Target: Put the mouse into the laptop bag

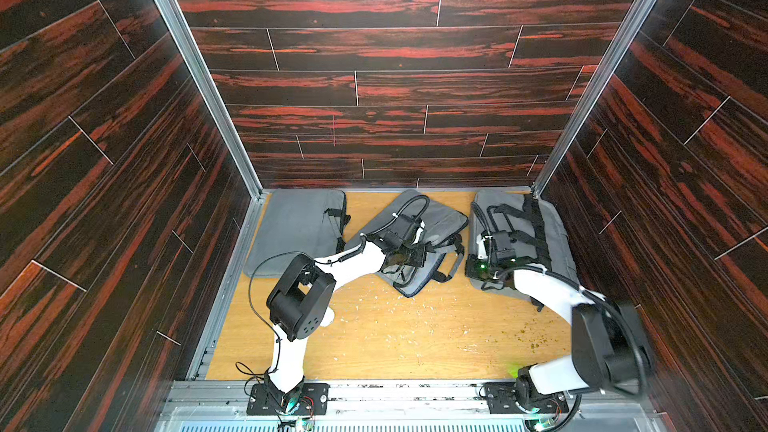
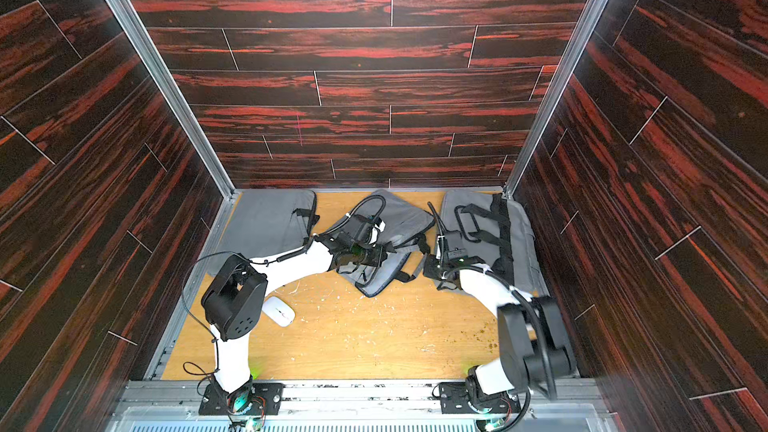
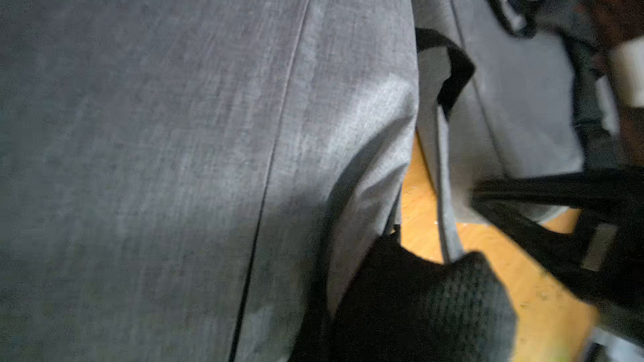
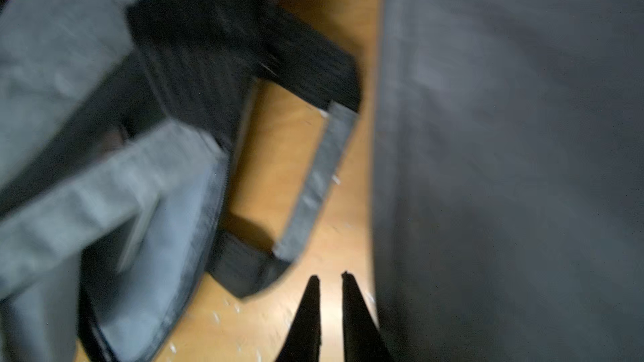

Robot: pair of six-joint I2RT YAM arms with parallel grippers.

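Observation:
The white mouse (image 2: pixel 279 311) lies on the table beside my left arm; in the top left view the arm hides most of the mouse (image 1: pixel 328 317). The middle grey laptop bag (image 1: pixel 436 220) sits at an angle, its near end gaping with a pale lining (image 4: pixel 171 228) visible. Over that near part is my left gripper (image 1: pixel 424 257), shut. Grey cloth fills the left wrist view and its fingers do not show there, so cloth between them cannot be ruled out. Right of the bag, my right gripper is shut with nothing visible between its fingertips.
One grey bag (image 1: pixel 296 228) lies flat at the back left, another grey bag (image 1: pixel 560 244) with black straps at the right, under my right gripper. A strap loop (image 4: pixel 315 184) sticks out from the middle bag. The front of the table (image 1: pixel 408 344) is clear.

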